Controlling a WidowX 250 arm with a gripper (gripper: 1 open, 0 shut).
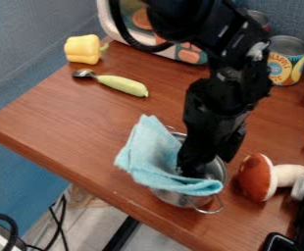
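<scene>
A light blue cloth (154, 157) is draped over the left side and front of a steel pot (191, 199) near the table's front edge. My black gripper (190, 169) points down into the pot, right against the cloth. Its fingertips are hidden in the cloth and pot, so whether it is shut on the cloth does not show.
A toy mushroom (260, 178) lies right of the pot. Behind are a yellow pepper (82, 47), a spoon with a pale green handle (121, 84) and cans (284, 61). The left half of the wooden table (63, 123) is mostly clear.
</scene>
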